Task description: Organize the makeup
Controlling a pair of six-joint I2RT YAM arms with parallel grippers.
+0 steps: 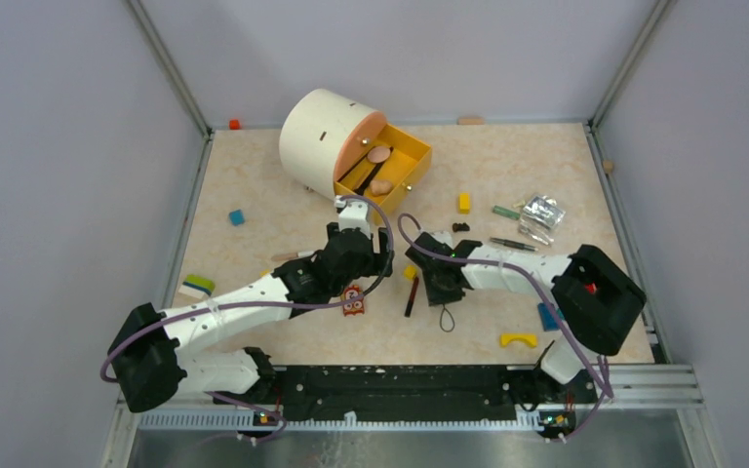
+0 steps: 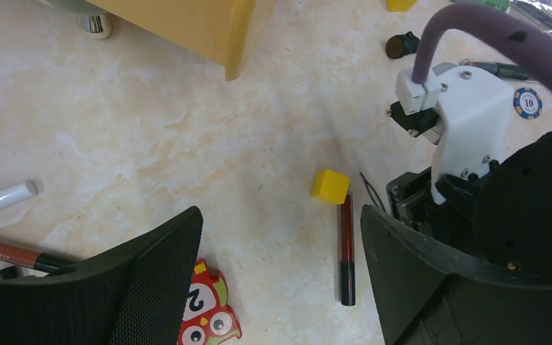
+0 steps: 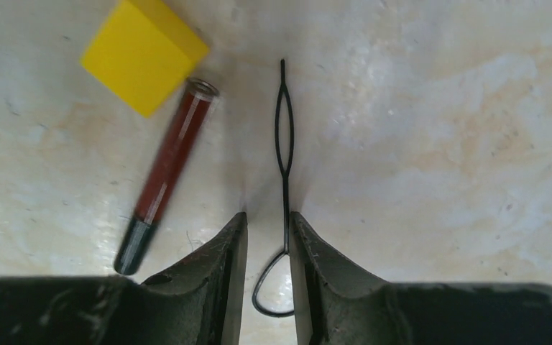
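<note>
My right gripper is shut low over the table on a thin dark wire loop (image 3: 284, 93), beside a dark red pencil (image 3: 164, 169) and a yellow cube (image 3: 142, 54). My left gripper stands open above the table, nothing visible between its fingers, near a red owl piece (image 2: 208, 309) and pencils at the left (image 2: 7, 250). The white cylindrical organizer (image 1: 317, 141) has its yellow drawer (image 1: 414, 151) pulled out, holding brushes (image 1: 375, 171).
Foil packet (image 1: 543, 211), dark pen (image 1: 513, 244), yellow block (image 1: 464, 203) and small dark piece (image 2: 398, 46) lie at right. A yellow curved piece (image 1: 519, 339) is near the front. The back left is mostly clear.
</note>
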